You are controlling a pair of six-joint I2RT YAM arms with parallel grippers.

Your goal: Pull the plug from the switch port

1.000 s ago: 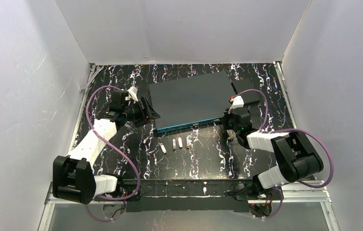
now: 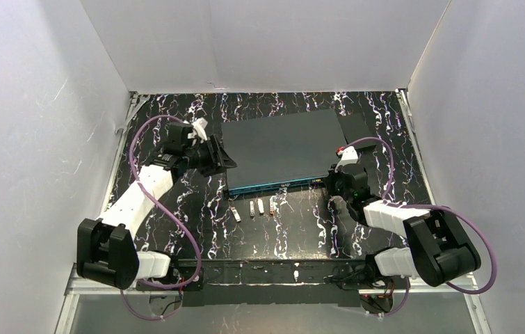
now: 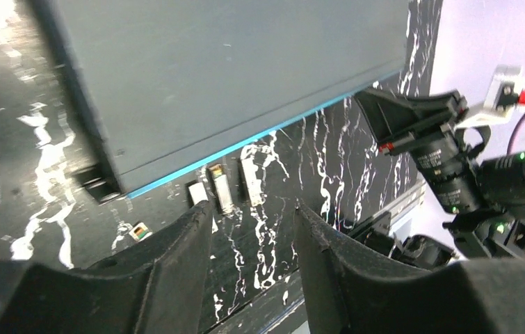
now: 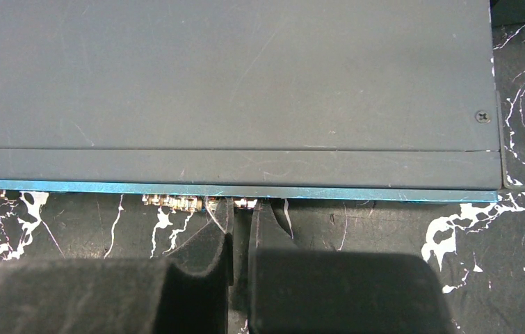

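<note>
The flat dark switch [image 2: 284, 149] lies at a slant on the black marbled table, its blue-edged port side [image 2: 266, 187] facing the front. My right gripper is at that edge, towards the switch's right end. Its fingertips stand close together around a small shiny plug [image 4: 246, 203], with a narrow gap between the fingers behind it; whether they press on the plug cannot be told. My left gripper is open and empty. In the top view it hovers by the switch's left side.
Several small loose modules [image 2: 252, 209] lie in front of the switch. More metal parts [image 4: 172, 202] line the port edge left of my right gripper. A dark flat block [image 2: 357, 129] sits behind the switch's right end. Bare table [image 2: 294, 233] stretches along the front.
The switch has slid a little to the right and toward the front, together with my right gripper. My left arm has shifted slightly right and up. The loose modules have stayed put.
</note>
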